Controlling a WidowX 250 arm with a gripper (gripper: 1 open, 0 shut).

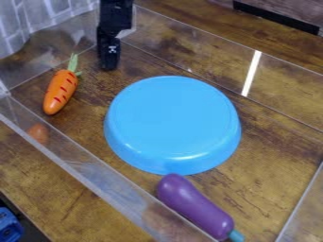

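Note:
The black gripper (pixel 110 49) hangs at the top left over the wooden floor of a clear-walled bin, behind the carrot; whether its fingers are open or shut is hard to make out. An orange toy carrot (pixel 60 90) with a green top lies at the left. A blue upturned bowl or plate (pixel 173 121) sits in the middle. A purple toy eggplant (pixel 195 205) lies at the bottom, in front of the blue dish.
Clear plastic walls (pixel 108 184) border the work area. The wooden floor is bare right of the blue dish. A blue object (pixel 7 225) shows at the lower left corner, outside the wall.

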